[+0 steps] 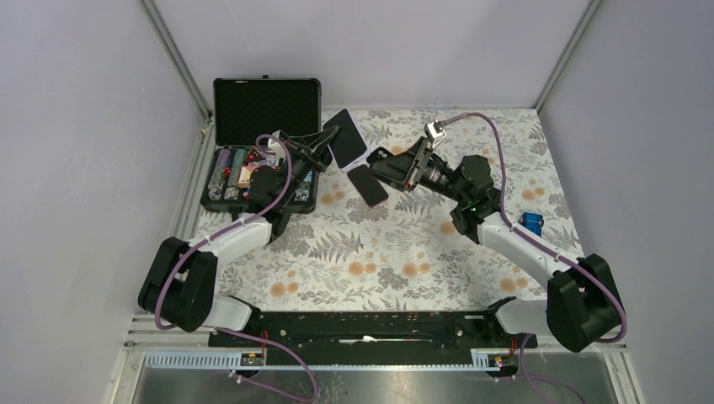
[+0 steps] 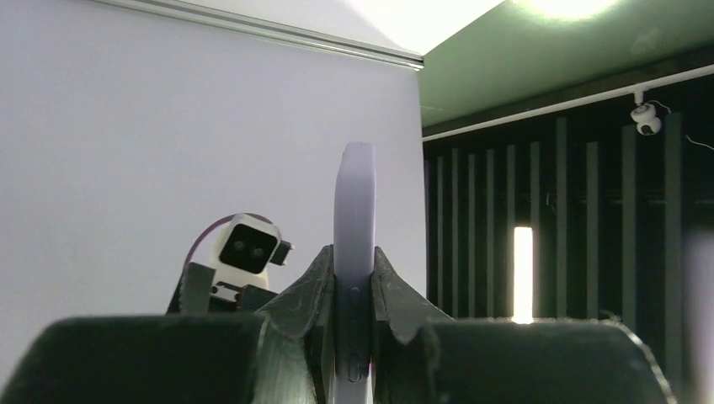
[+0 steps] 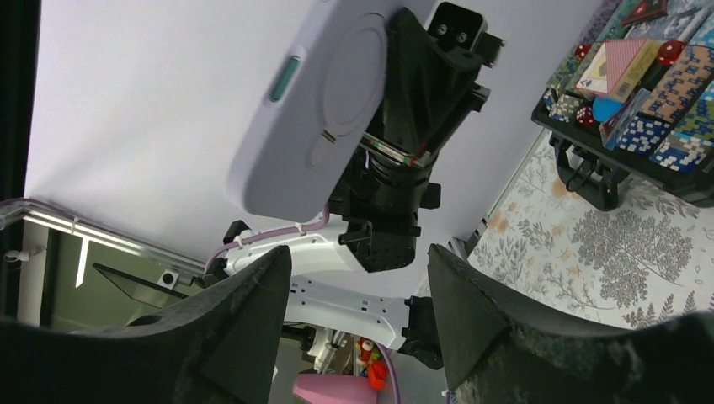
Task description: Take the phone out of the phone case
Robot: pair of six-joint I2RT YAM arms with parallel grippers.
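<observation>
A lavender phone case is held up by my left gripper, which is shut on its edge. Its dark front face is turned up in the top view, with a pale rim around it; whether that is a screen or the case's inside I cannot tell. In the left wrist view the case stands edge-on between the fingers. My right gripper is open, its fingers apart with nothing between them, close to the case's lower corner. A dark phone-like slab lies flat on the table below.
An open black carry case with poker chips and cards stands at the back left, under the left arm. A small blue object sits at the far right. The front of the patterned table is clear.
</observation>
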